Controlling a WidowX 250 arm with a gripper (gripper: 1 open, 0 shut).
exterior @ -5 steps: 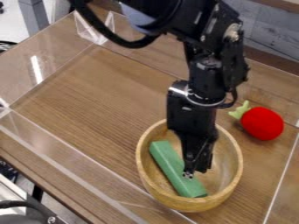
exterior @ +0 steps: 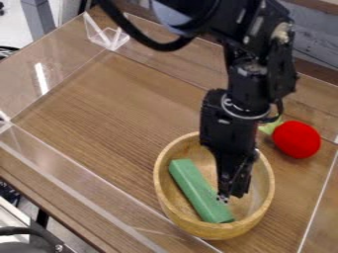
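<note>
The black gripper [exterior: 230, 166] hangs over a tan bowl [exterior: 177, 215] in the lower right of the camera view, its fingertips reaching down into it. A green block [exterior: 195, 188] lies in the bowl, left of the fingers. Whether the fingers hold anything is unclear.
A red round object [exterior: 297, 139] lies right of the gripper, beside a small green item [exterior: 270, 126] partly behind the arm. The wooden table [exterior: 93, 119] is clear to the left. Cables and a clear plastic piece are at the top left edge.
The gripper has shifted slightly over the bowl; the green block and red object look unmoved.
</note>
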